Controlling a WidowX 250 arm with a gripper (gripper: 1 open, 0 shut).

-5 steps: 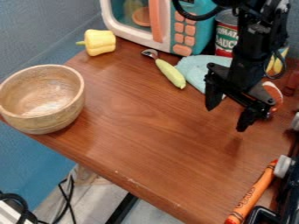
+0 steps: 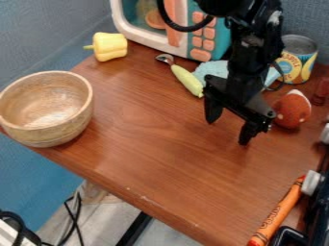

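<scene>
My black gripper (image 2: pixel 229 123) hangs over the right-middle of the wooden table, in front of a pale blue cloth-like item (image 2: pixel 211 68). Its fingers look apart; nothing clearly shows between them, though dark parts overlap. A pale yellow banana-like item (image 2: pixel 188 81) lies left of it, and a brown-red football-like object (image 2: pixel 293 110) sits to its right.
A wooden bowl (image 2: pixel 45 125) stands at the left edge. A yellow pepper (image 2: pixel 110 45), a toy microwave (image 2: pixel 148 24) and a can (image 2: pixel 297 60) are at the back. An orange crayon (image 2: pixel 278 213) lies at the front right. The table's centre is clear.
The gripper has shifted left in view over the last second, uncovering more of the football-like object and can.
</scene>
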